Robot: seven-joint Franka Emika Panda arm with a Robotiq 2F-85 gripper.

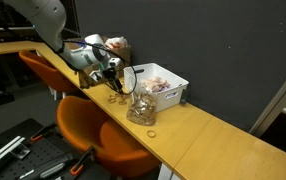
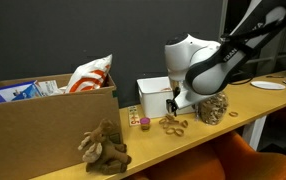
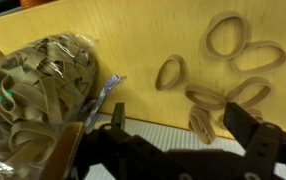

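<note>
Several tan rubber bands [image 3: 171, 72] lie loose on the wooden table, spread ahead of and below my gripper in the wrist view. My gripper is open above them, its dark fingers wide apart with nothing held between them. A clear plastic bag [image 3: 33, 92] packed with more bands lies to the left in that view. From the side, the gripper [image 2: 173, 104] hangs low over the loose bands [image 2: 170, 122], with the bag [image 2: 212, 109] close by. Whether the fingertips touch the table cannot be told.
A white bin [image 2: 153, 97] with contents stands behind the bands. A large cardboard box [image 2: 43, 132], a brown plush animal [image 2: 104, 150] and a small purple-pink roll [image 2: 145, 124] are on the other side. Orange chairs [image 1: 93, 130] line the table edge; the table's near end [image 1: 203, 150] is clear.
</note>
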